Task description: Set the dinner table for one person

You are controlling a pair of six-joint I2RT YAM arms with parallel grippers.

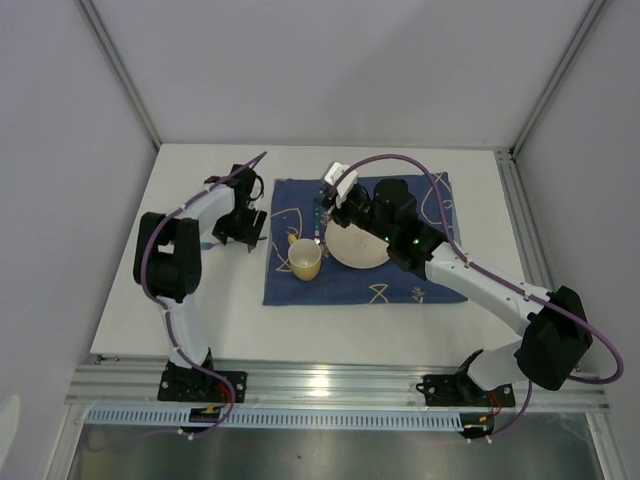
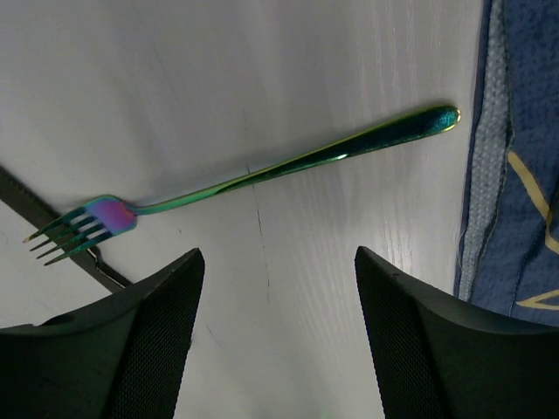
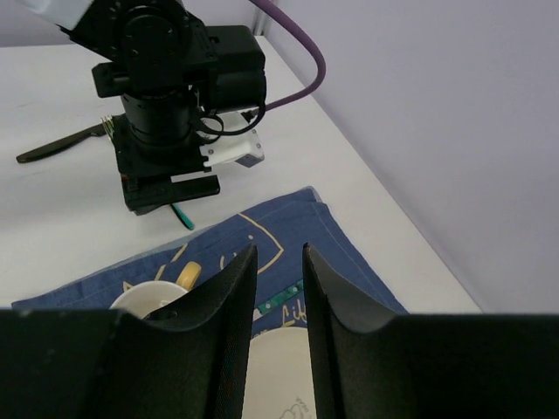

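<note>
My left gripper [image 1: 240,226] hangs open over the white table left of the mat, above a rainbow-green fork [image 2: 306,161]; a dark knife [image 2: 31,208] lies beside the fork's tines. My right gripper [image 1: 338,205] is over the plate's upper edge, its two fingers apart by a gap, with nothing seen between them. The blue placemat [image 1: 370,293] holds a pale plate [image 1: 357,250], a cream cup [image 1: 305,258] with a yellow handle, and a green-handled utensil [image 3: 279,297] between cup and plate, partly hidden.
The white table [image 1: 220,320] has clear room at the front and far left. Walls enclose the back and sides. The two arms work in different places: the left over the fork at the left, the right over the mat at the back middle.
</note>
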